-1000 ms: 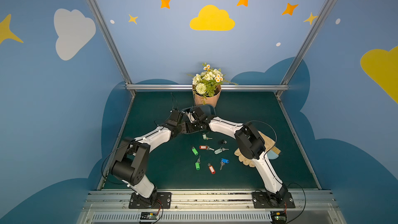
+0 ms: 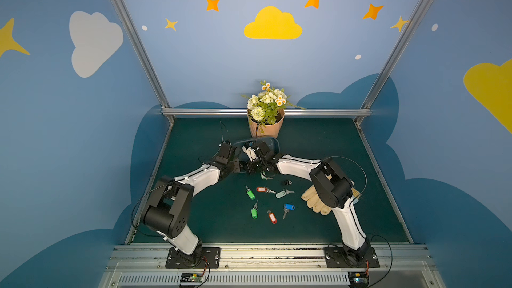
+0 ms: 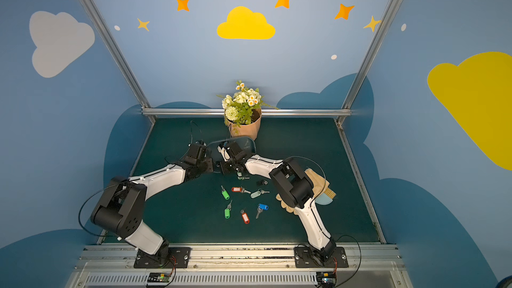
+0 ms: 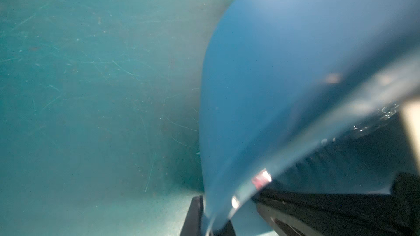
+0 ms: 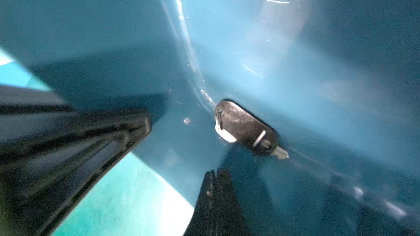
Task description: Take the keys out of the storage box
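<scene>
The blue storage box (image 2: 273,143) stands at the back of the table. My left gripper is shut on the box rim, one finger on each side of the wall. Inside the box, in the right wrist view, a key with a black tag (image 5: 245,126) lies against the base of the wall. My right gripper is shut just short of that key, with nothing between its fingertips. A dark finger of the left gripper reaches in from the left of that view. Both arms hide much of the box in the top views.
Several tagged keys lie in front of the box, among them a green one (image 2: 250,194), a red one (image 2: 272,217) and a blue one (image 2: 289,207). A flowerpot (image 2: 266,126) stands behind it. Gloves (image 2: 315,202) and a brush (image 3: 326,196) lie right.
My right arm has shifted a little to the right and towards the front, its gripper still over the box. Its fingers closed just short of the key with the black tag and missed it. The left arm and the loose keys look unmoved.
</scene>
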